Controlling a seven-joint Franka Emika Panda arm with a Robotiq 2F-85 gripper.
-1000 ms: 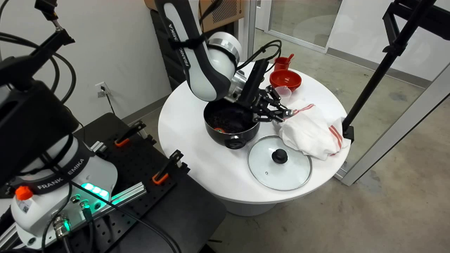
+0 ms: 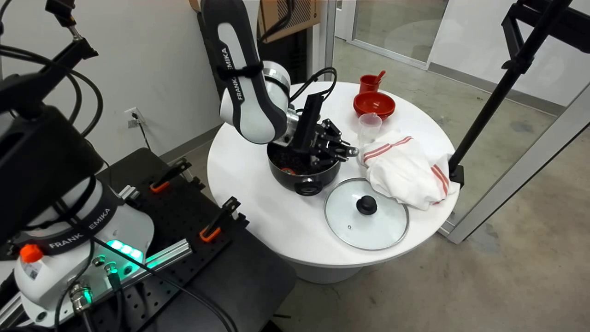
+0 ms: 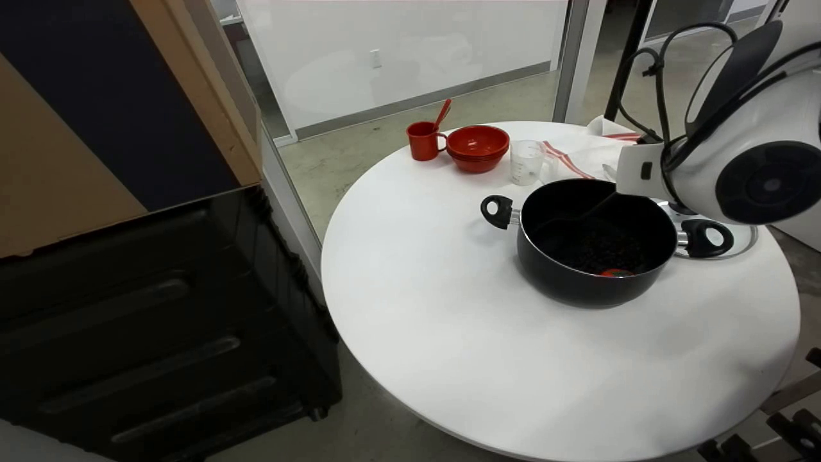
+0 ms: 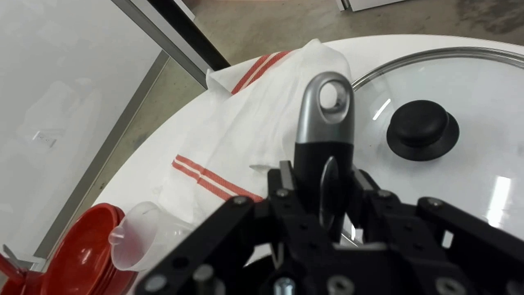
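Note:
A utensil handle [image 4: 324,128], black with a silver looped end, stands between the fingers of my gripper, which is shut on it. In exterior view 1 my gripper [image 2: 330,146] is over the right side of the black pot [image 2: 308,184], with the silver handle end [image 2: 352,151] poking out to the right. Exterior view 2 shows the pot [image 3: 585,286] open, with dark contents [image 3: 608,250] and a red piece [image 3: 616,273] inside. A dark shaft slants down into the pot there; its lower end is hard to make out. The arm hides my fingers in that view.
A glass lid [image 2: 354,226] with a black knob lies right of the pot, by a crumpled white towel [image 2: 406,176]. A clear measuring cup [image 3: 527,163], red bowls [image 3: 478,147] and a red mug [image 3: 423,142] stand behind. Exterior view 2 shows the table's near left side bare.
In exterior view 1 my gripper and the held utensil have moved left and slightly down, from beside the towel to over the pot. Pot, lid and towel look unmoved.

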